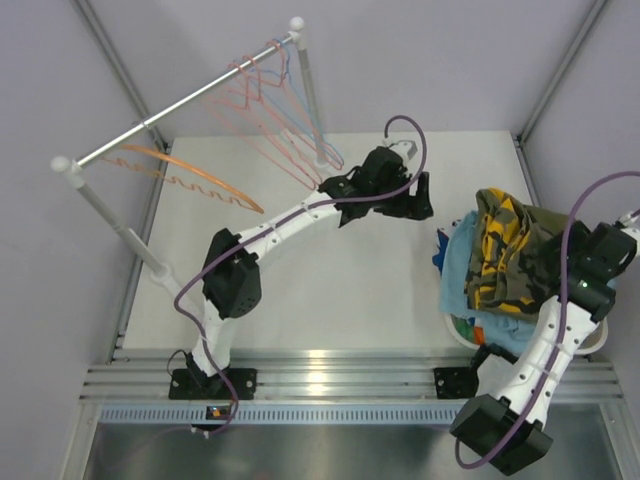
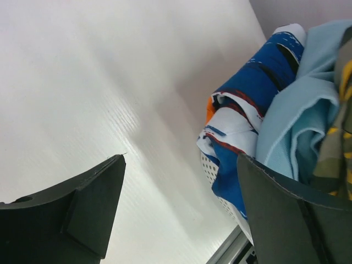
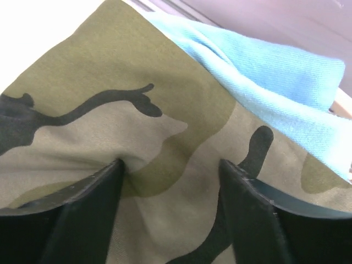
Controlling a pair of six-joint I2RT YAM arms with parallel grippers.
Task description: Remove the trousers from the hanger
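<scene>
Camouflage trousers (image 1: 507, 260) lie folded on light blue cloth (image 1: 458, 268) and other garments in a white basket at the right, clear of the hangers. My left gripper (image 1: 420, 198) stands open just left of the pile; in its wrist view nothing is between the fingers, with blue cloth (image 2: 253, 82) ahead. My right gripper (image 1: 575, 250) is open over the trousers' right part, its fingertips down at the olive fabric (image 3: 165, 132); whether they touch cannot be told.
A white rail (image 1: 185, 98) on the left carries an orange hanger (image 1: 210, 180) and several pink and blue hangers, all bare. The middle of the white table (image 1: 370, 290) is clear.
</scene>
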